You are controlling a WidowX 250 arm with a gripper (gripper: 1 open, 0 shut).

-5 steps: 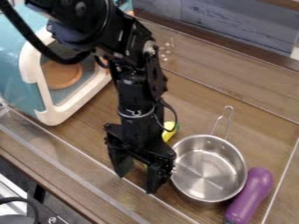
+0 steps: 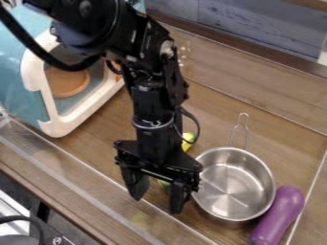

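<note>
My black gripper (image 2: pixel 156 196) hangs low over the wooden counter (image 2: pixel 90 182), open, its two fingers pointing down just left of a steel pot (image 2: pixel 232 191) with a wire handle. A small yellow object (image 2: pixel 186 141) is partly hidden behind the gripper; whether anything lies between the fingers is hard to tell. A purple eggplant (image 2: pixel 276 218) lies to the right of the pot.
A light blue and white toy appliance (image 2: pixel 57 120) with an orange round piece inside stands at the back left. A wall (image 2: pixel 255 33) runs along the back. The counter's back right is clear.
The gripper has shifted a little to the right over the last second. The pot and eggplant have moved slightly to the right, and the pot has turned a little.
</note>
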